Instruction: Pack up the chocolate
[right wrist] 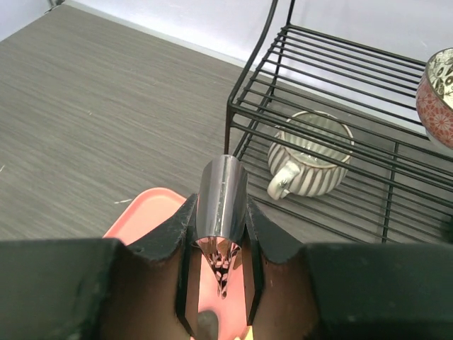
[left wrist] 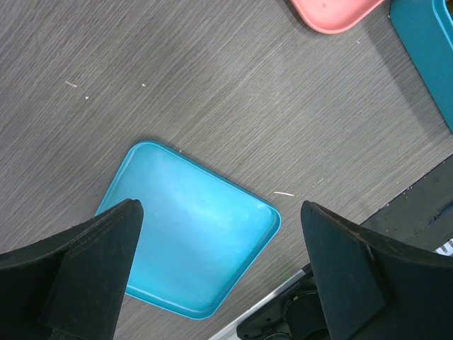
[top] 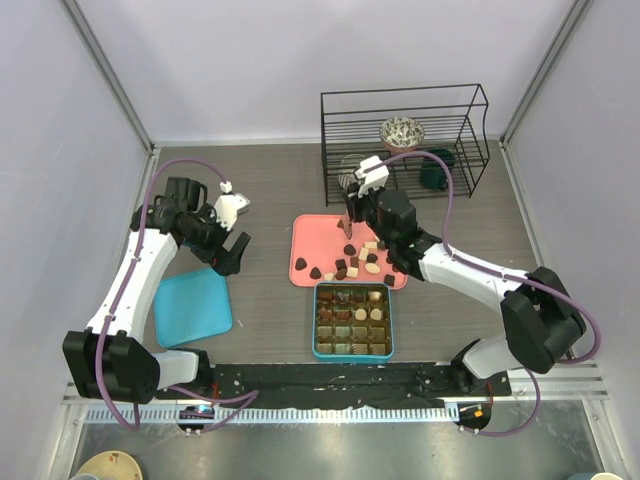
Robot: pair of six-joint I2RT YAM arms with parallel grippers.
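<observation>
A pink tray (top: 310, 240) holds several chocolates, dark and pale. Below it stands a blue-rimmed box (top: 352, 349) with compartments, partly filled. My right gripper is over the pink tray near the rack, a shiny metal tool (right wrist: 222, 188), apparently tongs or a scoop, between its fingers; its fingers are open, and whether they grip the tool is unclear. My left gripper stands open with nothing between its fingers, above an empty blue tray (left wrist: 187, 227) at the left.
A black wire rack (top: 400, 95) at the back holds a patterned bowl (top: 401, 130), a striped mug (right wrist: 315, 177) and a dark green vessel (top: 436, 170). The floor between the left tray and pink tray is clear.
</observation>
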